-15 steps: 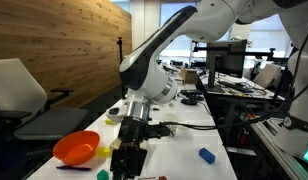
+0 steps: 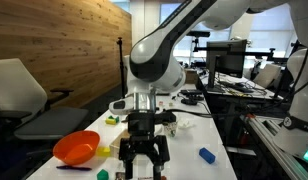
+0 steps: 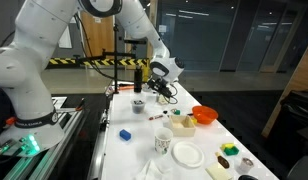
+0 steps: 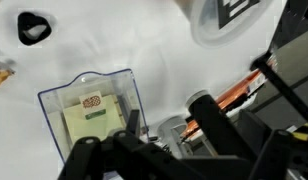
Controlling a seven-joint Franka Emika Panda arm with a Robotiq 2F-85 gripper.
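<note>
Low over the white table, at the bottom of exterior view 1, hangs my gripper [image 2: 142, 160], pointing down with its dark fingers apart. In the wrist view the gripper stands open. A clear box [image 4: 46, 108] holding pale yellow pieces lies beside one finger. A silvery round thing [image 4: 174, 128] shows between and behind the fingers, partly hidden; I cannot tell that it touches either finger. Exterior view 2 has the arm [image 3: 164, 68] at the far end of the table, its fingers too small to make out.
An orange bowl [image 2: 76, 148] stands left of the gripper, and a blue block [image 2: 206, 155] to its right. Nearer exterior view 2 are a white mug [image 3: 162, 138], a white plate [image 3: 188, 155] and a tan container [image 3: 181, 118]. A dark ring-like piece [image 4: 34, 28] lies alone.
In exterior view 1 the gripper has shifted to the right and turned, so both fingers now show apart. The bowl and the blue block have not moved.
</note>
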